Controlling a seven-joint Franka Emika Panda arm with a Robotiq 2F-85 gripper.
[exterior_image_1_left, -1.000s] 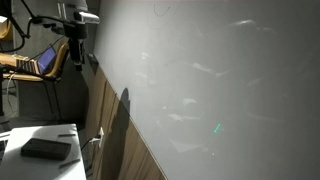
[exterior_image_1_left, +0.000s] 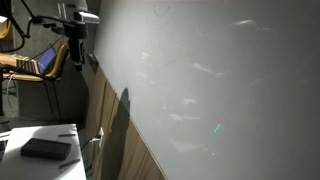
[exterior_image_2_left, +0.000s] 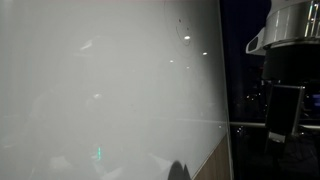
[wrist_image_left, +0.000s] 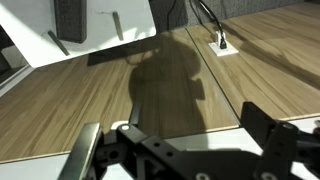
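Observation:
My gripper stands open in the wrist view, its two dark fingers wide apart with nothing between them. Below it are wood panels. The white table (wrist_image_left: 100, 37) shows at the upper left of that view, carrying a black box (wrist_image_left: 70, 18) with thin dark sticks, perhaps markers, around it. In exterior view 1 the same box (exterior_image_1_left: 46, 149) lies on the tabletop, while the gripper (exterior_image_1_left: 79, 62) hangs well above it. A large whiteboard (exterior_image_1_left: 215, 60) fills the right side, with faint smears and a small green mark (exterior_image_1_left: 217, 128). Exterior view 2 shows that green mark (exterior_image_2_left: 99, 154) too.
A wall outlet (wrist_image_left: 222, 43) with a plug and dark cable sits beside the table. Wood panelling (exterior_image_1_left: 125, 140) runs beneath the whiteboard. A chair (exterior_image_1_left: 45, 75) and a laptop (exterior_image_1_left: 42, 62) stand behind, at the left. Air around the gripper looks free.

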